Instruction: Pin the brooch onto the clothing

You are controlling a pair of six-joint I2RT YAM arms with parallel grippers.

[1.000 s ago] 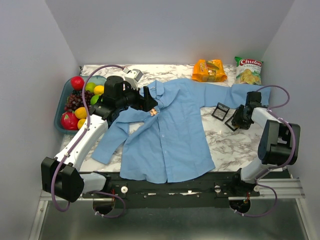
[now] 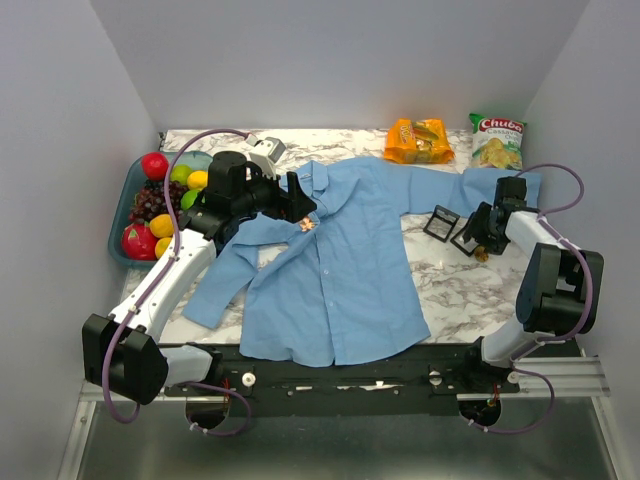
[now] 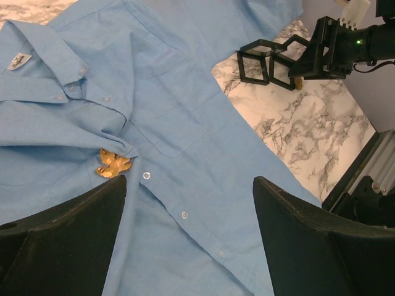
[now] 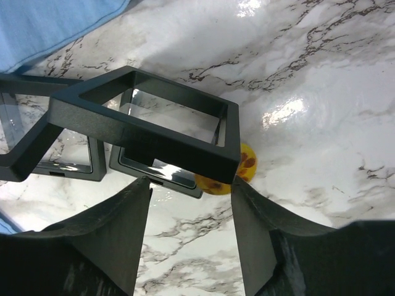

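The blue shirt [image 2: 355,260] lies spread on the marble table. A golden flower-shaped brooch [image 3: 111,164] rests at the edge of its front opening. My left gripper [image 2: 310,202] hangs above that area, open and empty. On the right, a round yellow brooch [image 4: 247,161] with dark spots sits on the marble at the corner of an open black case [image 4: 148,135], partly hidden by the raised frame. My right gripper stands open over the case's near edge. The yellow brooch is beyond its right fingertip, not gripped.
A second black case [image 2: 441,223] stands open beside the first. Two snack bags, one orange [image 2: 418,141] and one green-white [image 2: 496,143], are at the back. A teal basket [image 2: 124,215] of fruit is at left. Bare marble [image 2: 465,300] lies front right.
The yellow brooch has come into fuller view from under the right gripper's fingers, beside the case. The right gripper has shifted slightly. The left arm and shirt are still.
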